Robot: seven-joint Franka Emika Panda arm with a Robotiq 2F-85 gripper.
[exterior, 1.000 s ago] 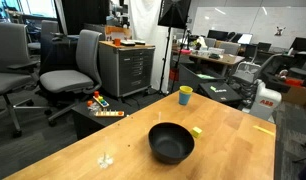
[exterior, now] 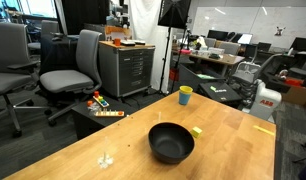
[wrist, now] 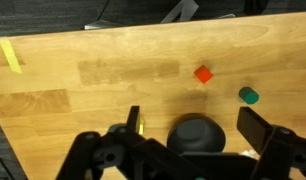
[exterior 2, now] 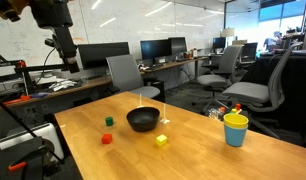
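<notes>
High over the table, my gripper is open, its dark fingers wide apart with nothing between them. Below it in the wrist view lie a black bowl (wrist: 196, 134), partly cut off by the gripper body, a small red block (wrist: 203, 74) and a round green piece (wrist: 249, 95). From exterior view 2 the bowl (exterior 2: 144, 119) stands upright, the red block (exterior 2: 107, 138) and green piece (exterior 2: 109, 121) on its left. A yellow block (exterior 2: 161, 140) sits in front of it. Farther right stands a blue and yellow cup (exterior 2: 235, 130). The bowl's bottom is too dark to make out.
A strip of yellow tape (wrist: 11, 56) marks one end of the wooden table (wrist: 83, 75). A small white object (exterior: 106, 160) lies near the bowl. Colourful items top a dark box (exterior: 88, 119) at the table's edge. Much of the tabletop is bare.
</notes>
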